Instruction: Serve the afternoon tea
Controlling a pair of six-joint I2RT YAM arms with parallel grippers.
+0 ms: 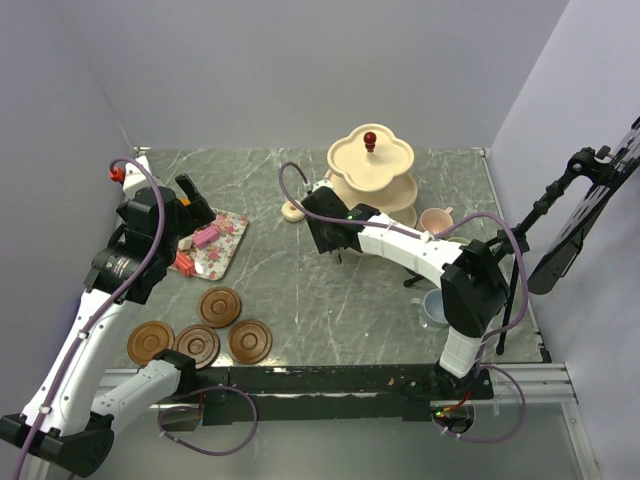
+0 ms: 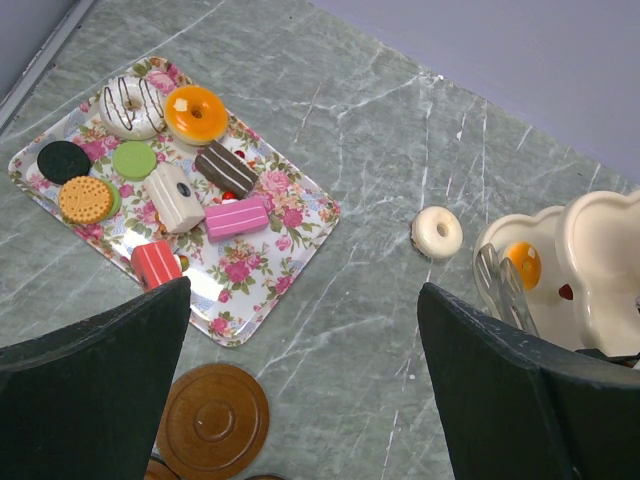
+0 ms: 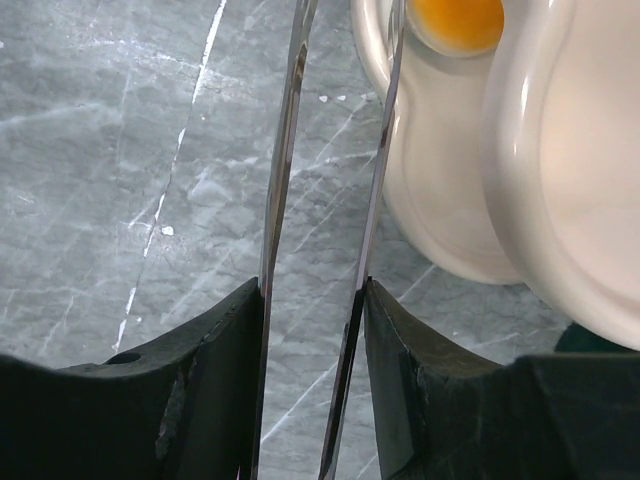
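A three-tier cream stand (image 1: 370, 160) stands at back centre-right; an orange pastry (image 3: 456, 22) lies on its lowest tier. My right gripper is part open beside that tier, holding long metal tongs that are empty. A pale donut (image 2: 437, 230) lies on the table left of the stand. A floral tray (image 2: 270, 250) at the left holds donuts, cookies and several oblong pastries. My left gripper hangs open and empty over the table near the tray.
Wooden coasters (image 1: 250, 341) lie front left. Cups (image 1: 433, 306) stand along the right, beside a black stand (image 1: 550, 200). The middle of the table is clear.
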